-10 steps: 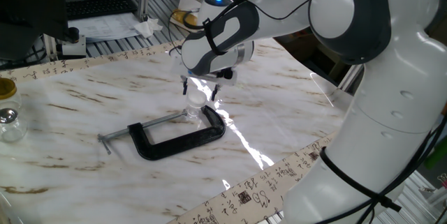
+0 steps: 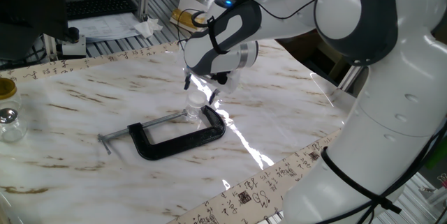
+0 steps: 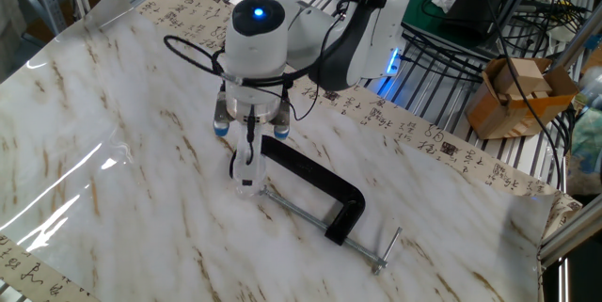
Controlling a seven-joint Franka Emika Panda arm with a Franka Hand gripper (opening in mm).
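Note:
A black C-clamp [image 2: 183,144] with a metal screw lies on the marble-patterned table. At one end of it stands a clear, see-through container [image 3: 248,182], upright between the clamp's jaw end and its screw tip. It looks like a small bottle, but its outline is hard to make out. My gripper [image 2: 200,90] points down over this container, its fingers [image 3: 221,129] spread wide to either side of the top. In exterior view 2 the gripper [image 3: 251,132] is open, with no finger visibly pressed on the container.
Two glass jars stand at the left edge in exterior view 1, one with a yellow lid [image 2: 7,88], one with a silver lid [image 2: 8,116]. A cardboard box [image 3: 517,100] sits beyond the table. Much of the tabletop is bare.
The gripper and wrist have tilted slightly, the far-right finger ending a little lower in exterior view 1. The clamp and the clear container have stayed in place.

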